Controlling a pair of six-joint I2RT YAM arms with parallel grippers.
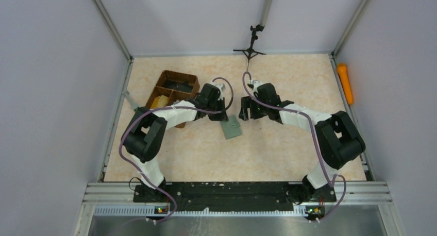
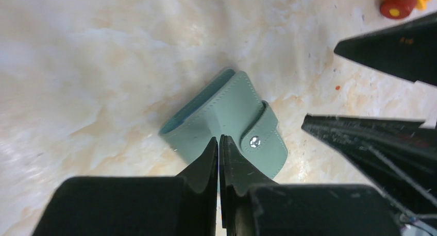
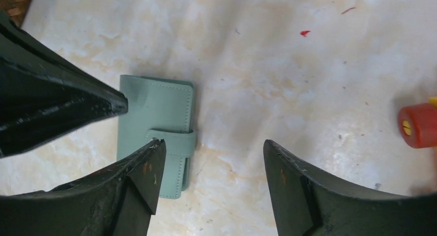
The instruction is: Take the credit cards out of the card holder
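A grey-green card holder (image 1: 232, 130) with a snap strap lies on the table just in front of the two grippers. The left wrist view shows a narrow slot along one edge of the holder (image 2: 224, 115); no card shows in it. Over the holder's lower part in that view, my left gripper is shut, with nothing visible between its fingertips. My right gripper is apart from the left one, its fingers spread and the card holder's edge and bare table showing between them. In the right wrist view, the card holder (image 3: 157, 104) lies beyond the left finger, partly covered by the dark left gripper.
A brown divided basket (image 1: 164, 94) stands behind the left arm, with a yellow item inside. Something red and yellow (image 3: 420, 123) sits near the right gripper. An orange object (image 1: 345, 84) lies at the far right edge. The front of the table is clear.
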